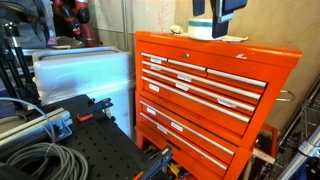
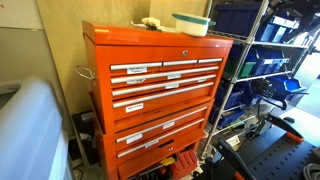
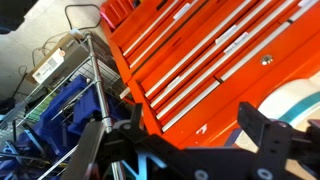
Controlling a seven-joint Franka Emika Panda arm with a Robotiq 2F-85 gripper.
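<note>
A white bowl with a blue-green rim stands on top of a red tool chest. In exterior view 2 the bowl is near the chest's right end. My gripper comes in from the top edge of exterior view 1, overlapping the bowl's upper part. From the wrist, the open gripper shows its dark fingers spread well apart, with nothing between them. To the right finger's right lies part of the bowl, cut off by the frame edge; contact cannot be made out.
Beside the bowl on the chest lie small pale items. Wire shelving with blue bins stands right of the chest. A dark perforated table with coiled cable fills the front left. A white container sits behind it.
</note>
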